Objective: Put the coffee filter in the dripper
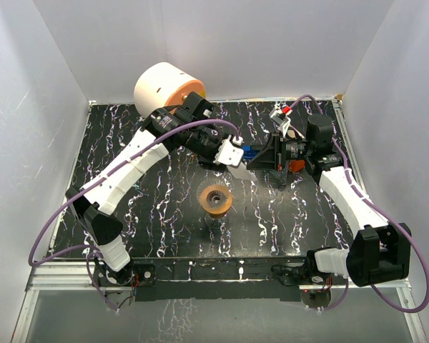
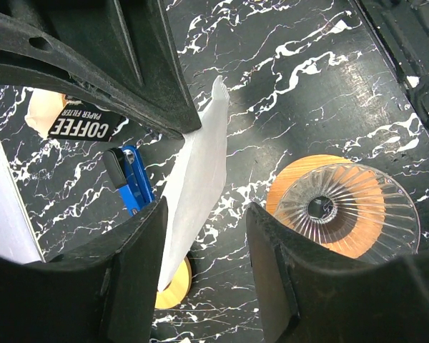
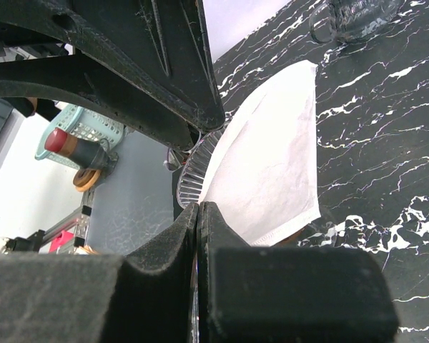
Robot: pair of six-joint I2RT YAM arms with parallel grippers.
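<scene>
The white paper filter point(image 2: 196, 179) hangs above the table between my grippers, beside the clear ribbed dripper point(image 2: 357, 214) with its orange base point(image 1: 216, 209). In the left wrist view my left gripper has its fingers apart, the filter's lower part lying at or behind the left finger; whether it touches is unclear. My right gripper is shut at the filter's edge; the filter rises from its fingertips in the right wrist view, and the paper's upper end is at its fingertips in the left wrist view.
A large cream-orange cylinder point(image 1: 162, 87) stands at the back left. A glass jug point(image 3: 354, 18), a blue object point(image 2: 134, 179) and a coffee bag point(image 2: 79, 121) are around the grippers. The front left and front right of the marble table are clear.
</scene>
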